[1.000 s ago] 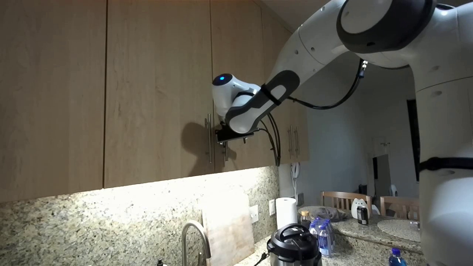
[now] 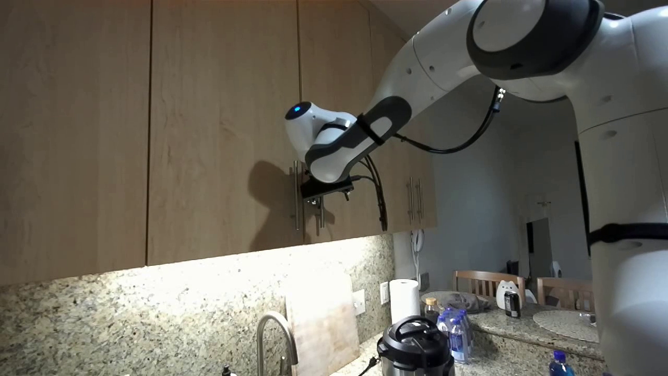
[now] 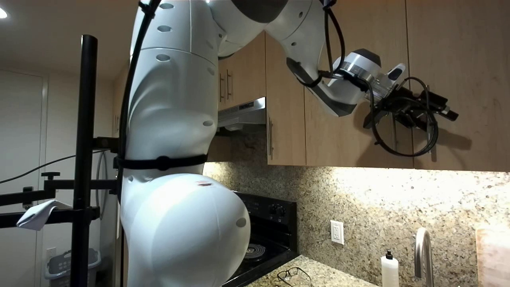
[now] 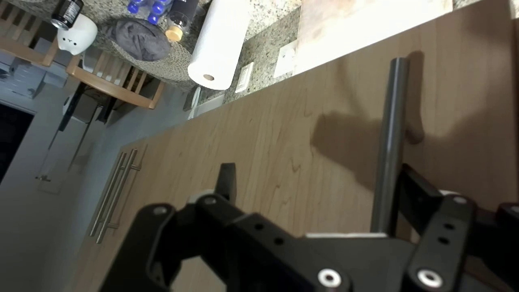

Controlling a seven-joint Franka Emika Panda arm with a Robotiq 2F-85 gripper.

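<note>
My gripper is open in front of a wooden cabinet door (image 4: 272, 160). A metal bar handle (image 4: 391, 141) runs between the spread fingers, close to the right finger (image 4: 421, 192) and well away from the left finger (image 4: 226, 182). Whether the right finger touches the bar cannot be told. In exterior view 1 the same handle (image 2: 322, 216) shows below the black gripper mount, while the neighbouring door's handle (image 2: 297, 200) stands just left of it. Both doors look shut. The fingertips are hard to make out in the exterior views.
Below the cabinets are a faucet (image 2: 275, 319), a leaning cutting board (image 2: 322, 319), a black-lidded cooker (image 2: 416, 348) and a paper towel roll (image 2: 405, 300). A black cable loop (image 3: 432, 138) hangs beside the wrist. Another pair of handles (image 2: 416, 197) lies farther right.
In exterior view 1 the arm and wrist have shifted left and slightly up, bringing the wrist nearer the pair of handles. The cabinet doors have not visibly moved.
</note>
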